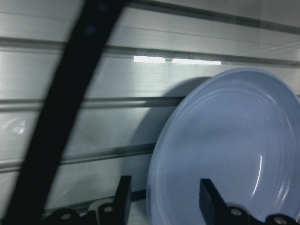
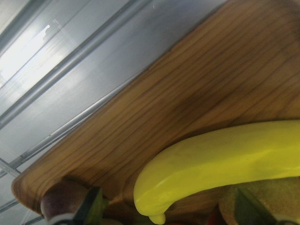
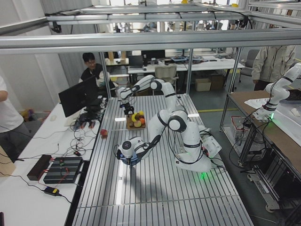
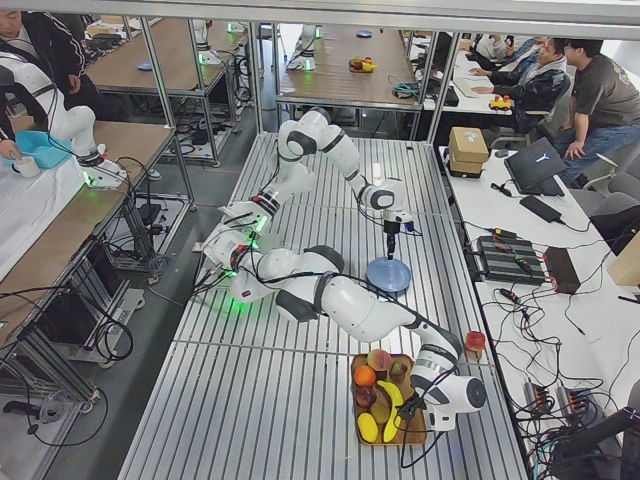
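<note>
My left gripper is open over the near rim of a blue plate [image 1: 234, 140]; its fingers straddle the rim, and nothing is seen held. In the camera right view it points down beside the plate [image 4: 388, 275]. My right gripper is open low over a wooden tray [image 2: 197, 70] of fruit, with a yellow banana [image 2: 220, 154] between and beyond its fingers. The tray also holds an orange [image 4: 364, 375] and several other fruits. A red fruit [image 4: 475, 342] sits outside the tray, near the table's edge.
Much of the slatted metal table [image 4: 250, 400] is bare. A side desk [image 3: 28, 202] with electronics and cables runs along one long edge. The two arms' bases share the other edge, and their links take up the middle.
</note>
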